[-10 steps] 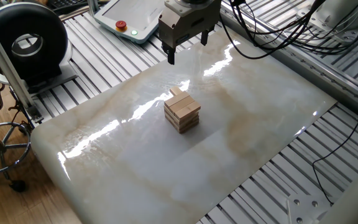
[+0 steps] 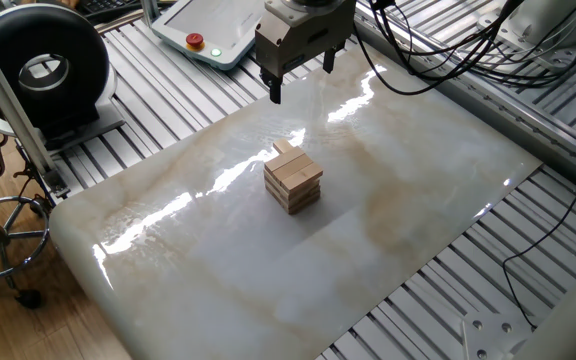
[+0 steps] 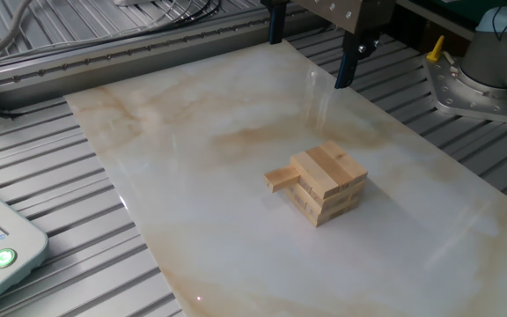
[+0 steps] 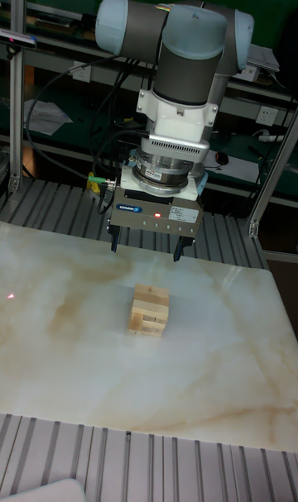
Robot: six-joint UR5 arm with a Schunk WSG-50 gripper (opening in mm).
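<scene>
A small stack of wooden blocks [image 2: 294,180] stands upright on the glossy marbled board, laid in several layers. From one side of it a single block [image 3: 279,179] sticks out below the top layer. In exterior view 3 the stack [image 4: 150,309] sits in front of the arm, its top layer level. My gripper [image 4: 146,246] hangs above the board, clear of the stack and farther back toward the arm's base. Its two dark fingers [image 3: 348,66] are spread wide, with nothing between them.
The marbled board [image 2: 388,260] is otherwise bare around the stack. Slatted metal table surface [image 3: 77,255] borders it. A teach pendant [image 2: 208,30] with a red button lies beyond one edge, and loose black cables [image 2: 438,50] run near the arm.
</scene>
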